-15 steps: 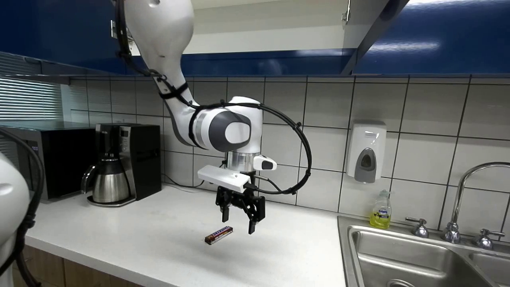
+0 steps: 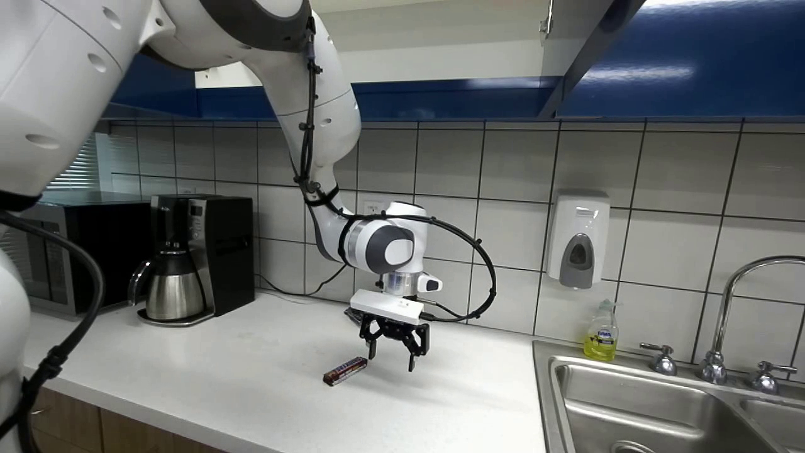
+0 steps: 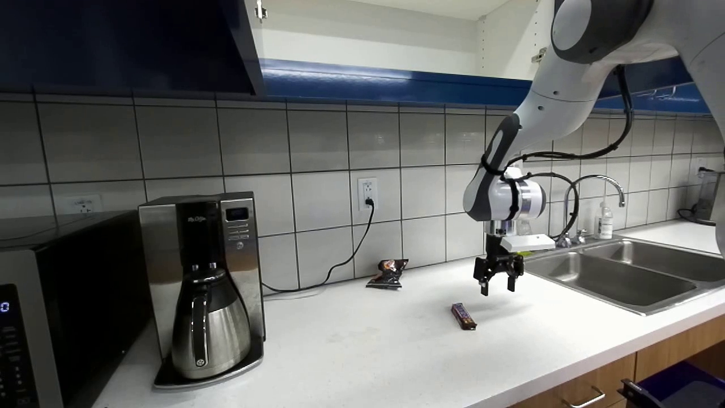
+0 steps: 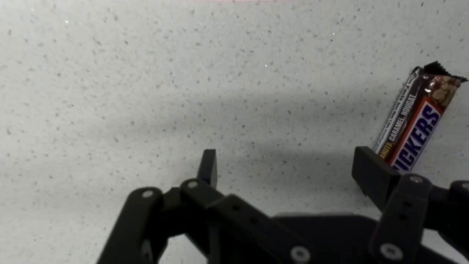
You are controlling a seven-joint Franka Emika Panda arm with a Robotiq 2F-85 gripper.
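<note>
A Snickers bar (image 2: 345, 370) in a brown wrapper lies flat on the white counter, and in the second exterior view the same bar (image 3: 463, 317) sits below and left of the gripper (image 3: 498, 288). My gripper (image 2: 392, 362) hangs above the counter with its fingers wide apart and nothing between them. From the wrist, bare speckled counter shows between the fingertips of the gripper. The Snickers bar (image 4: 415, 123) is off to the right there, its lower end hidden behind the right finger (image 4: 373, 173).
A coffee maker (image 3: 238, 272) and a microwave (image 3: 68, 299) stand at the left. Against the wall rests a dark snack bag (image 3: 388, 273). The sink (image 2: 641, 392) and a yellow soap bottle (image 2: 601, 336) are on the right. Counter around the bar is clear.
The arm has reached farther back toward the wall and slightly right, and sits lower. The gripper is still open, and the bar has stayed in place.
</note>
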